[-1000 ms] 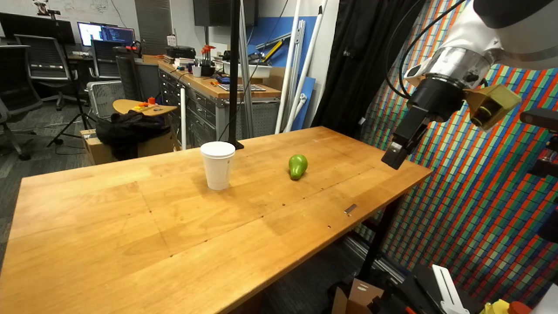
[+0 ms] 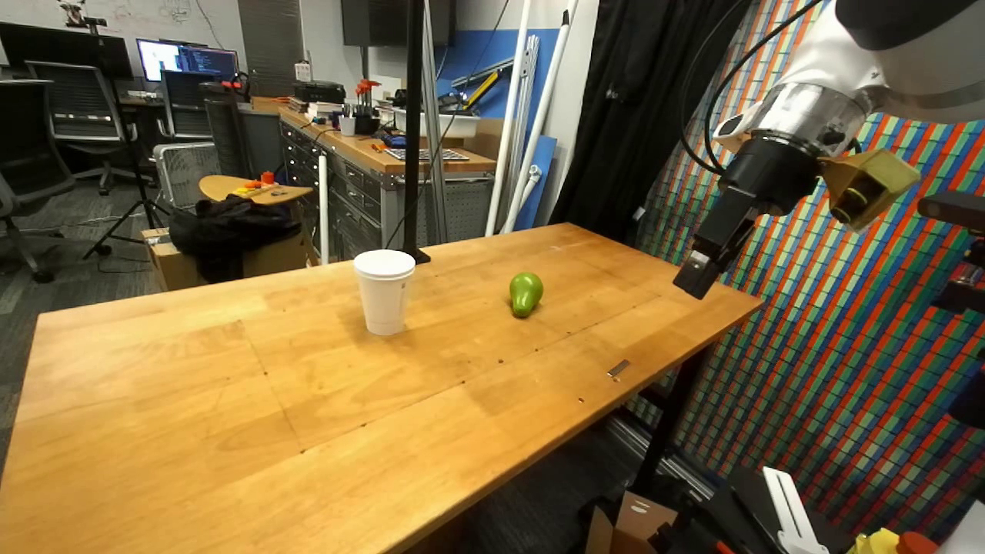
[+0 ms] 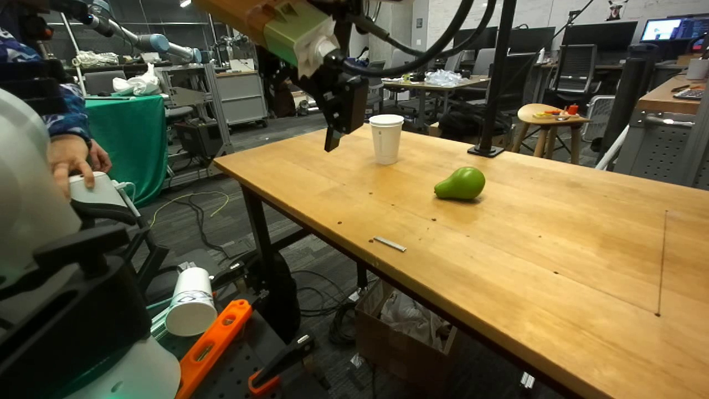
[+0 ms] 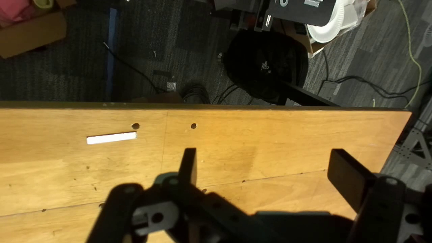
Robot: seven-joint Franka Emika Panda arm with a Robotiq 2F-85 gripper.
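Note:
A green pear-shaped fruit (image 2: 525, 295) lies on its side on the wooden table (image 2: 185, 397). Apart from it stands an upright white paper cup (image 2: 384, 295) with a white top; exterior view 2 shows the same cup (image 3: 386, 141) behind the green fruit (image 3: 461, 184). My gripper (image 2: 694, 274) hangs above the table's right end in exterior view 1, well away from both objects. In the wrist view the gripper is open, its two dark fingers wide apart with bare wood beneath. Neither fruit nor cup appears there.
A thin metal strip (image 3: 389, 244) lies near the table's front edge. A black post (image 3: 495, 86) rises at the far edge, not far from the fruit. Most of the tabletop is clear.

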